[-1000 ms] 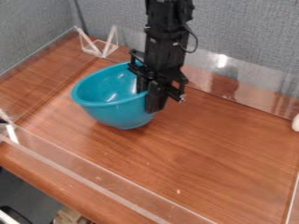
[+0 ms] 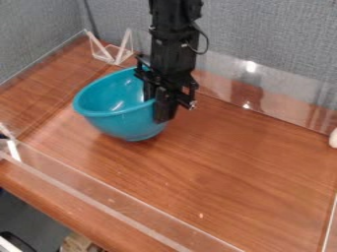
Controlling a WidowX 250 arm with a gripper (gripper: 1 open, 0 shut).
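Observation:
A large cyan bowl [image 2: 110, 113] is tilted a little on the wooden table [image 2: 211, 187], left of centre. My black gripper [image 2: 156, 96] comes down from the top onto the bowl's right rim and is shut on it; the fingertips are partly hidden against the bowl.
A white wire rack [image 2: 110, 49] stands at the back left. Clear low barriers run along the back and front edges. A small white object [image 2: 332, 138] is at the right edge. The right and front of the table are otherwise bare.
My gripper and the bowl have moved slightly to the left and up in the view, away from where they were a second ago.

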